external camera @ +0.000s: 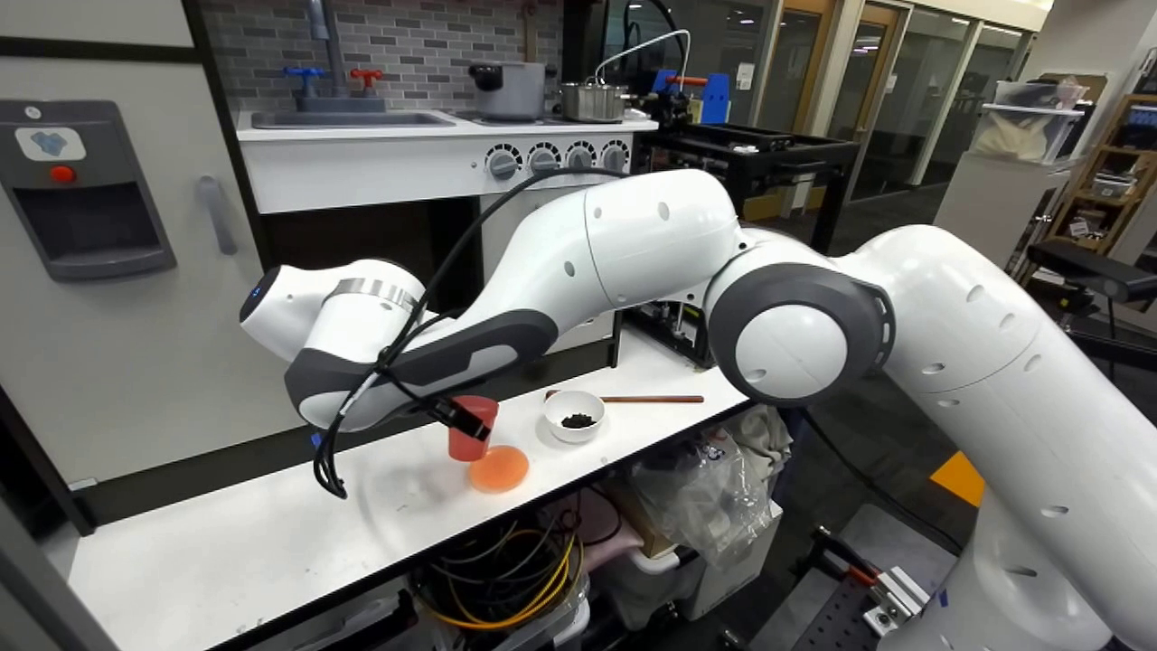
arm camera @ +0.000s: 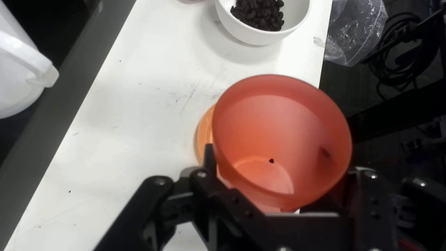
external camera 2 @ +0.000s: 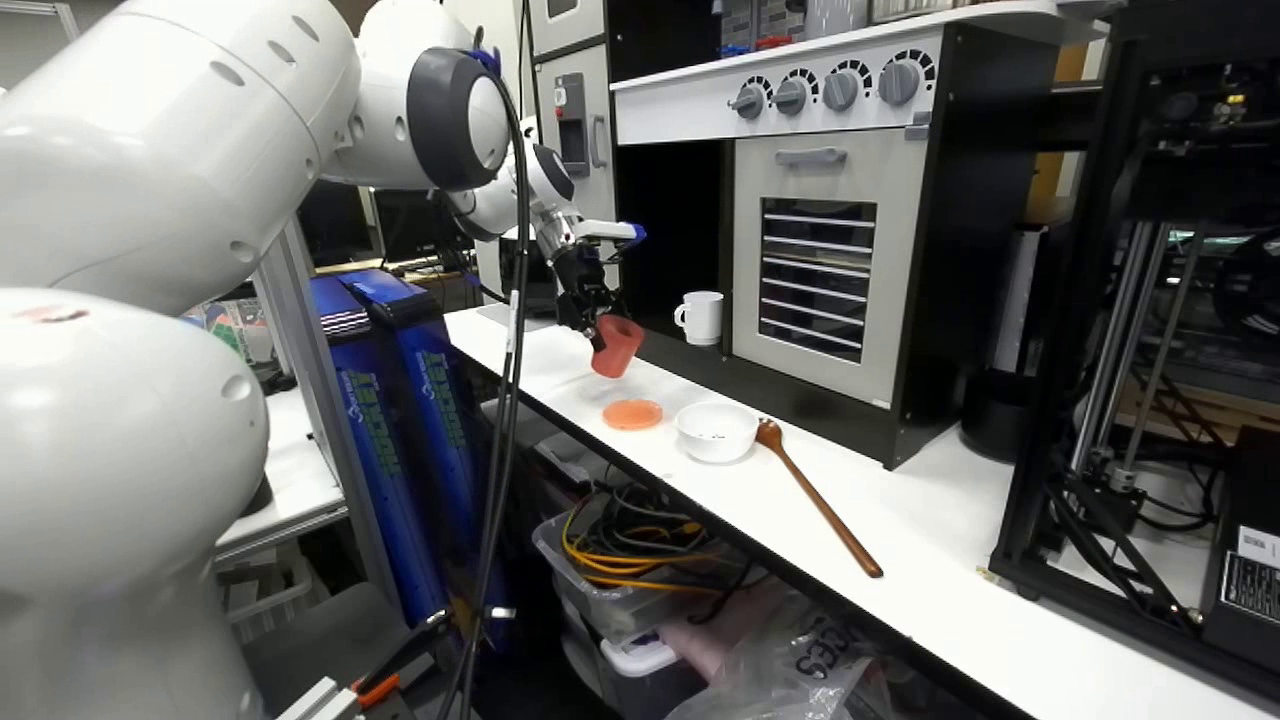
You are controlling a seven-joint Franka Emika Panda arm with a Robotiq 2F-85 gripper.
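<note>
My gripper (external camera 2: 607, 330) is shut on a red plastic cup (arm camera: 284, 121), its black fingers on either side of the cup's wall. The cup hangs above the white counter, mouth upward and a little tilted in the second exterior view. Inside it, a tiny dark speck lies on the bottom. An orange disc (external camera: 499, 468) rests flat on the counter below; from the wrist, the cup hides most of it. Beside the disc stands a white bowl (external camera 2: 716, 432) with dark beans (arm camera: 261, 14) in it.
A brown wooden spoon (external camera 2: 822, 504) lies beyond the bowl. A white mug (external camera 2: 701, 318) stands by the toy oven (external camera 2: 816, 264). The counter's front edge drops to bins of cables (external camera: 510, 564). Bare counter (external camera: 239, 542) extends to the left.
</note>
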